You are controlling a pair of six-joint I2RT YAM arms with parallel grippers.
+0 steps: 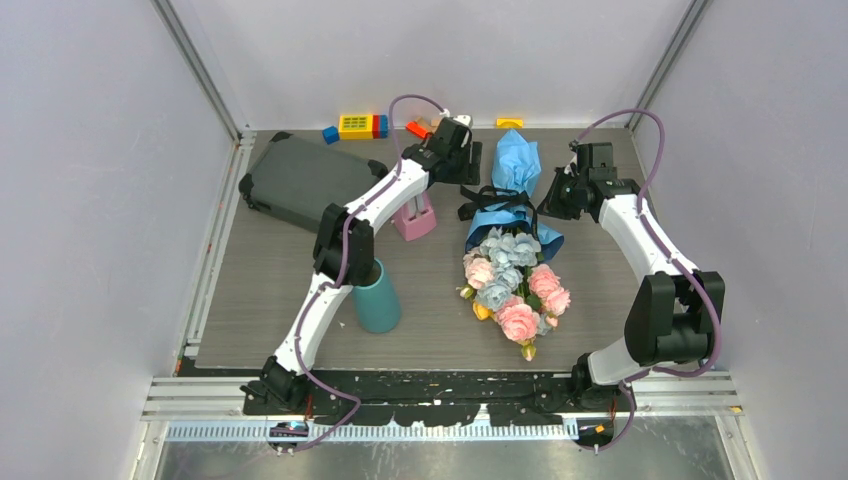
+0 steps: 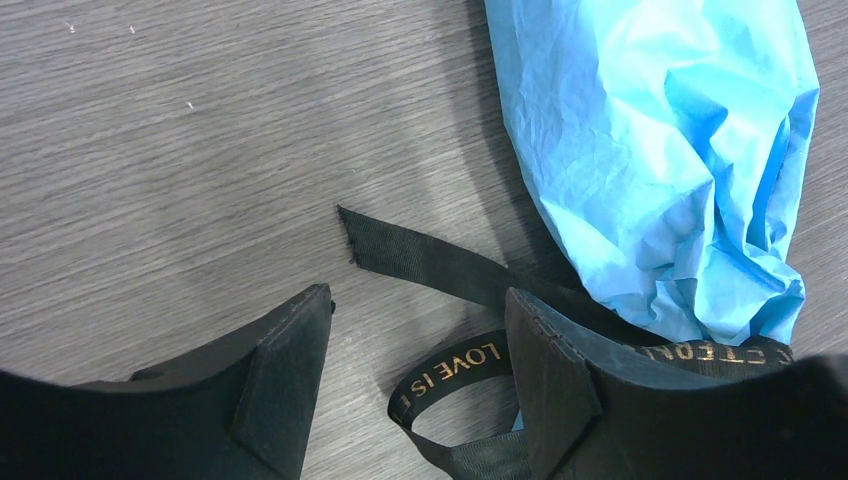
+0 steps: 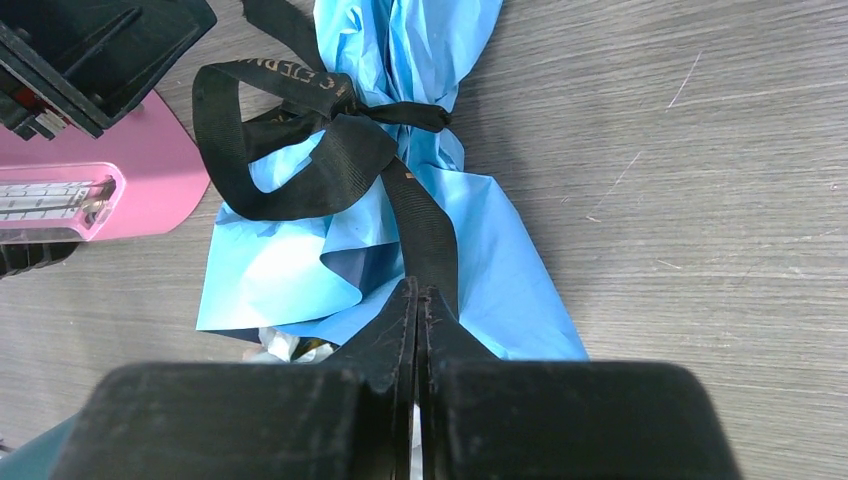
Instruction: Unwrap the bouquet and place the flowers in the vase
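Observation:
The bouquet [image 1: 510, 290] of pink, pale blue and yellow flowers lies on the table, its blue wrapping [image 1: 515, 160] tied with black ribbon [image 3: 300, 190]. The teal vase [image 1: 378, 310] stands to its left, partly under the left arm. My left gripper is open above the ribbon, left of the wrapping, with nothing between its fingers. My right gripper is shut over the lower part of the wrapping, at the bouquet's right in the top view, with nothing visible between its fingers.
A pink object [image 1: 418, 222] sits beneath the left arm. A dark grey case [image 1: 298, 180] lies at the left. Toy blocks [image 1: 355, 127] line the back edge. Bare table shows at front left and right.

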